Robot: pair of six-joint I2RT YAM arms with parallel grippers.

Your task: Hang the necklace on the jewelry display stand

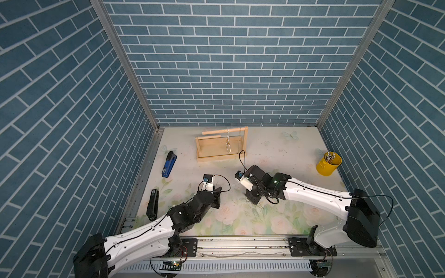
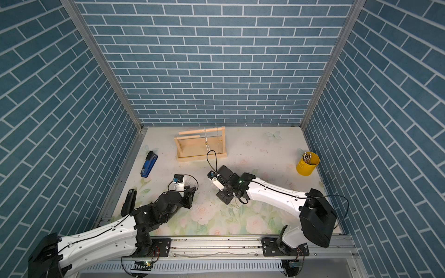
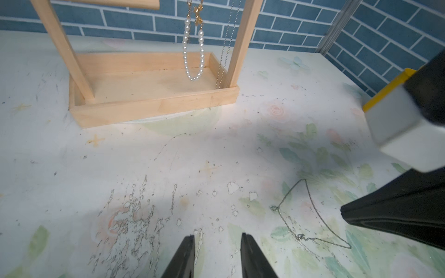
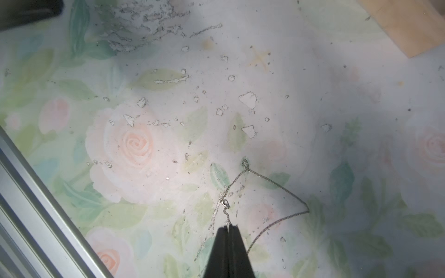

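Observation:
A thin dark chain necklace [image 4: 278, 185] lies in a loose loop on the floral table, with a clasp near its left side. Over part of this loop, my right gripper is shut; no chain can be made out between its fingers. In the left wrist view the same necklace [image 3: 309, 238] rests flat below and left of the right gripper's dark fingertip [image 3: 354, 213]. My left gripper has its fingers apart, empty, left of the chain. At the back stands the wooden display stand [image 3: 153, 108], its bar carrying a pearl necklace [image 3: 186, 51] and a fine chain [image 3: 226, 48].
A yellow cup [image 1: 326, 167] with pens stands at the right edge. On the left lie a blue stapler [image 1: 169, 164] and a black object [image 1: 152, 204]. Bare table separates the grippers from the stand.

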